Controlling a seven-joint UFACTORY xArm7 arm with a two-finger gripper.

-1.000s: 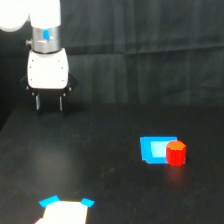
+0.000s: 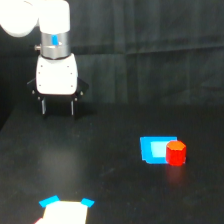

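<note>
At the far left my gripper (image 2: 58, 105) hangs pointing down beneath the white arm. It stands open, with its two dark fingers well apart and only dark background between them. A small red block (image 2: 176, 153) with a several-sided outline is on the right side of the table. It covers part of the lower right of a blue square (image 2: 147, 150) with a pale middle. The gripper is far to the left of both and farther back.
A whitish object (image 2: 65, 213) with blue pieces at its corners is cut off by the bottom edge at left. Between it and the blue square the dark table (image 2: 105, 165) is bare. A dark curtain (image 2: 140, 50) closes off the back.
The arm and gripper have shifted slightly to the right and a little lower in the view. The gripper stays open. The red block and blue square have not moved.
</note>
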